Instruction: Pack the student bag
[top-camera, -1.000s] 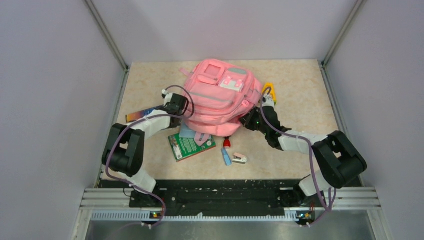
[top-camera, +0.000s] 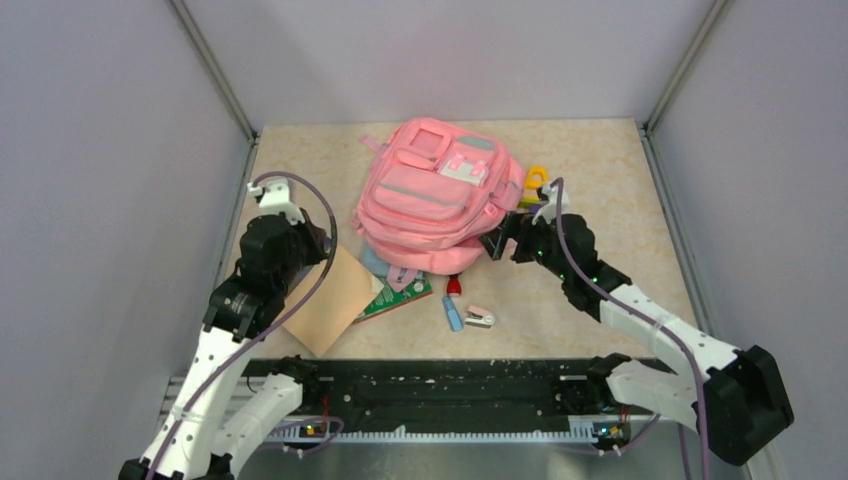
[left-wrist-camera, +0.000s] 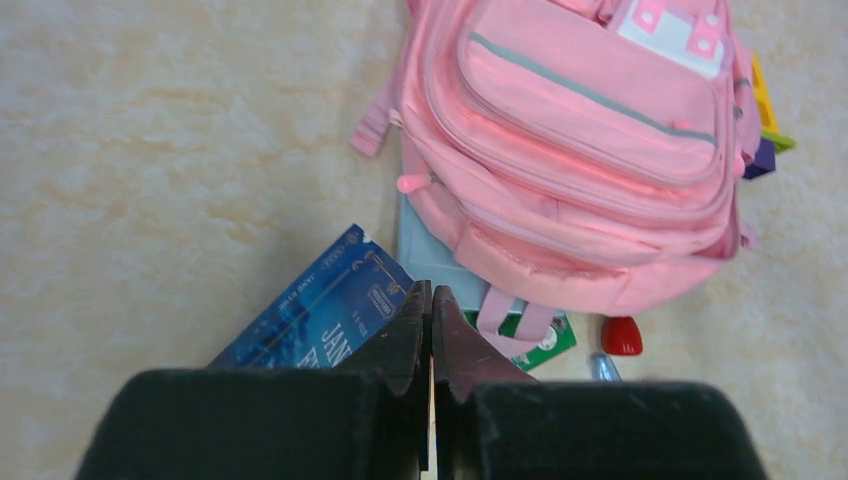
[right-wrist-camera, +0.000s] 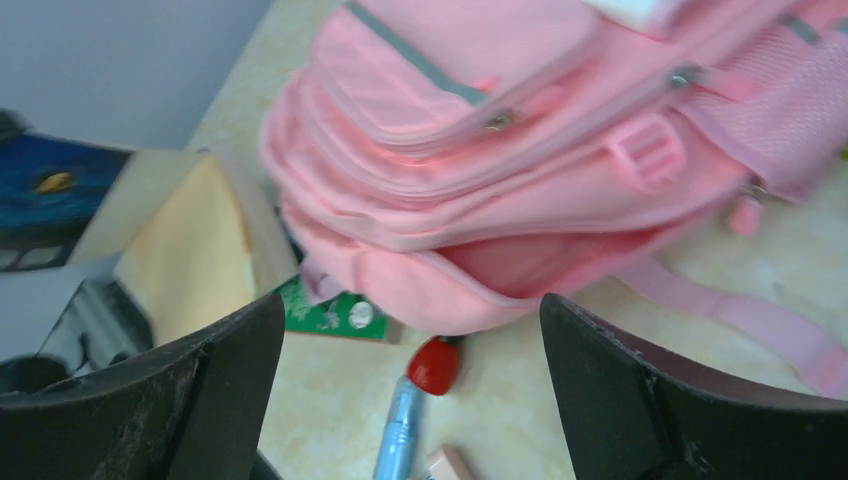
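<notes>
A pink backpack (top-camera: 430, 195) lies on the table, its front opening gaping in the right wrist view. My left gripper is raised at the left, shut on a dark blue book, which hangs over a green book (top-camera: 395, 302). A dark blue book (left-wrist-camera: 320, 300) shows in the left wrist view. A pale blue item (left-wrist-camera: 425, 245) lies under the bag. My right gripper (top-camera: 495, 240) stands open at the bag's front right, with nothing held.
A red object (top-camera: 454, 285), blue stick (top-camera: 452, 313) and stapler (top-camera: 480, 317) lie in front. Yellow items (top-camera: 536, 177) sit behind the bag's right side. The right of the table is clear.
My left gripper has moved from beside the bag out to the left, with the dark blue book now held in it. My right gripper has opened, its arm shifting up and toward the front.
</notes>
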